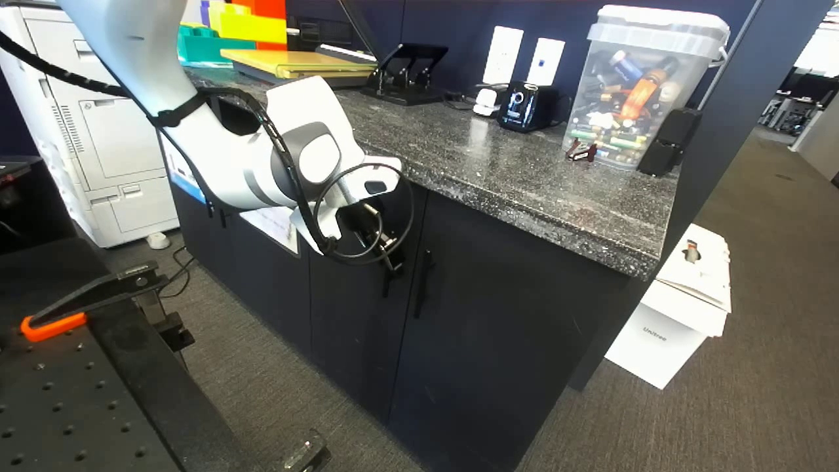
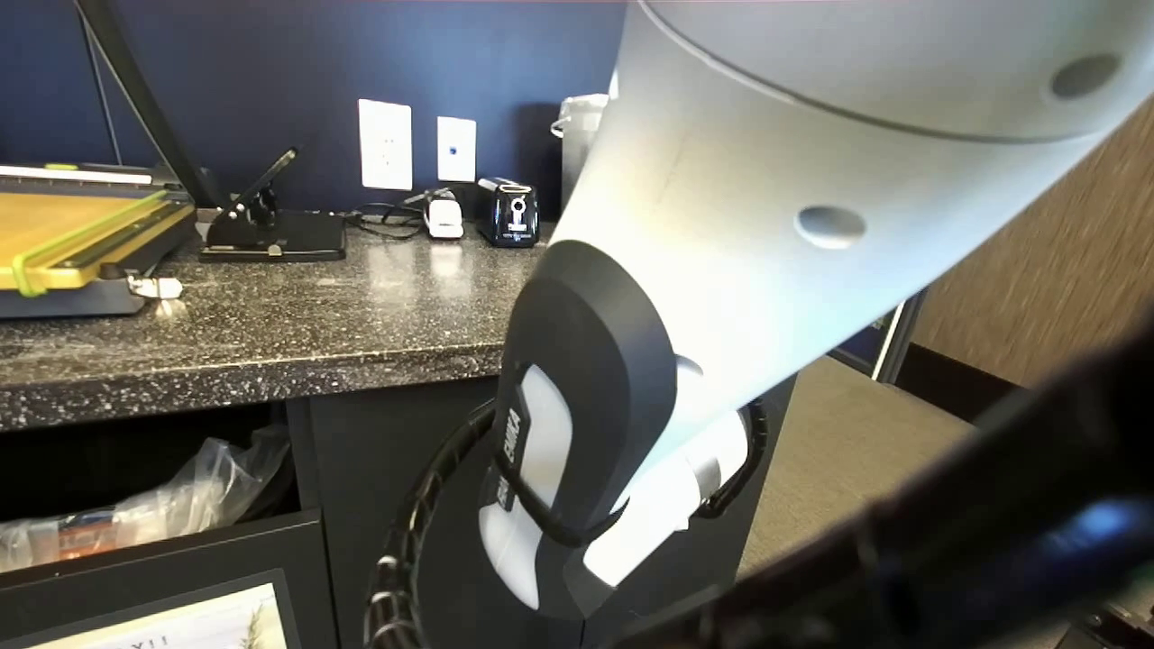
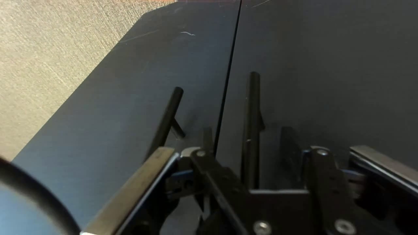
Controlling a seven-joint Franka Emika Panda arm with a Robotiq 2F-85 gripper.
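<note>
Two black bar handles stand on the dark cabinet doors, one on each side of the seam. In the wrist view, my gripper is partly open, one finger near the seam and the other finger over the door. The handle on that door stands between them in this view; whether either finger touches it, I cannot tell. To the left is the other door's handle, outside the fingers. Exterior view 1 has my gripper at the left handle, covering its upper part, with the right handle clear. Exterior view 2 hides the gripper behind the arm.
Above the doors juts the speckled countertop, bearing a clear bucket and a black sharpener. A black perforated table is at the near left. Open carpet lies before the doors.
</note>
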